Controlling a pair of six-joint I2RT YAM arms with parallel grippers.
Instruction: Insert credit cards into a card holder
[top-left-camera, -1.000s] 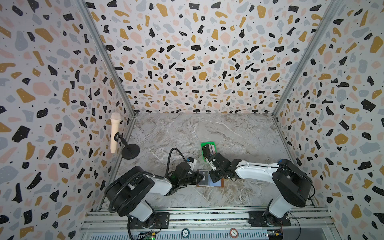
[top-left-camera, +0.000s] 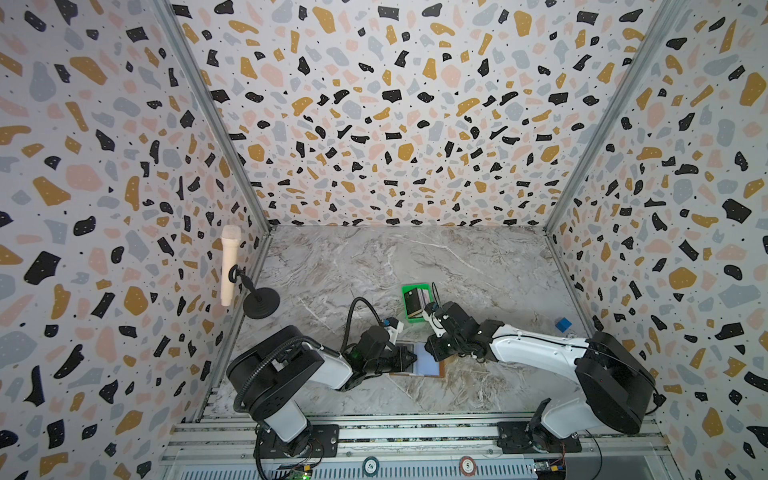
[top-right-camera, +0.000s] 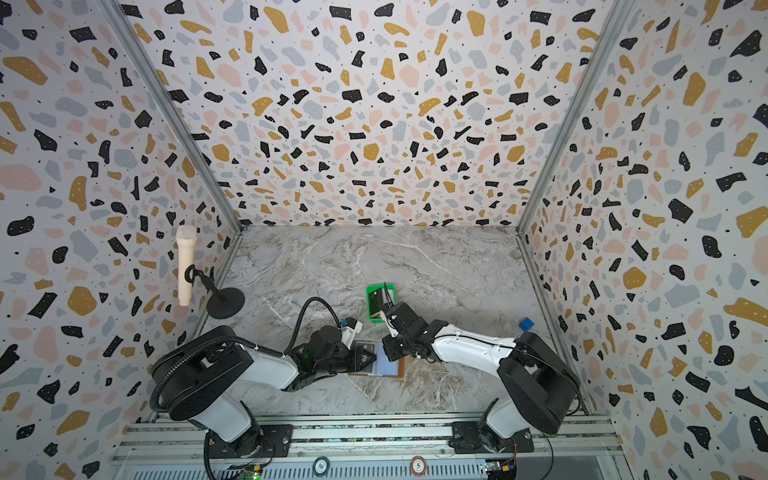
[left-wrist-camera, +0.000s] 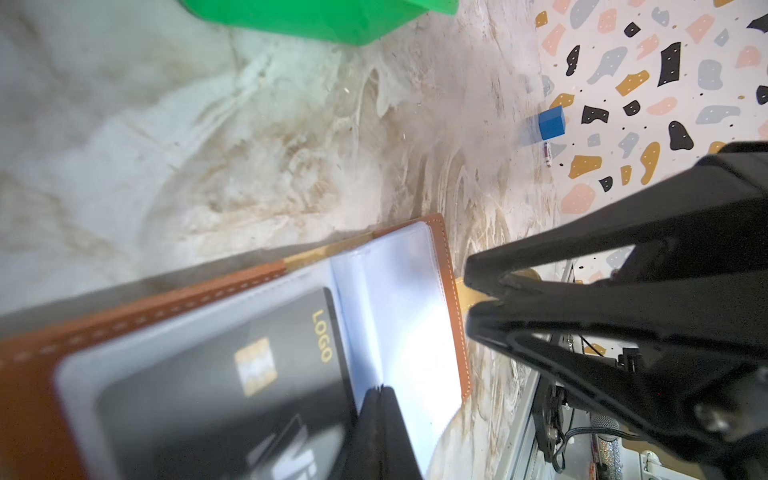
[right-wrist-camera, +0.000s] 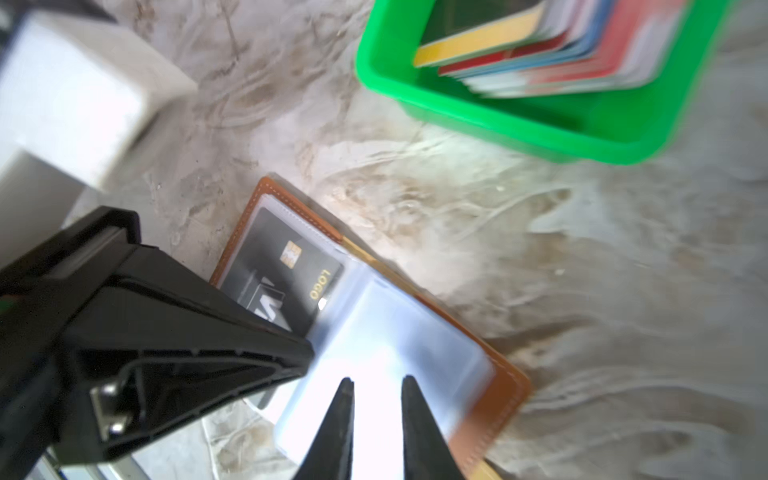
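The brown card holder (right-wrist-camera: 500, 400) lies open on the table. A black card with a gold chip (left-wrist-camera: 216, 384) sits in its left clear pocket; the right pocket (right-wrist-camera: 376, 328) shows no card. My left gripper is shut at the holder, nothing seen between its fingers. My right gripper hangs over the right pocket, part open, with nothing seen between its fingertips. Behind the holder, a green tray (right-wrist-camera: 520, 128) holds several cards (right-wrist-camera: 480, 44).
A blue block (left-wrist-camera: 552, 121) lies at the right side of the table. A black stand (top-left-camera: 261, 302) stands at the left. The back of the table is clear.
My right arm has moved right, away from the middle of the holder. My left arm has shifted slightly right.
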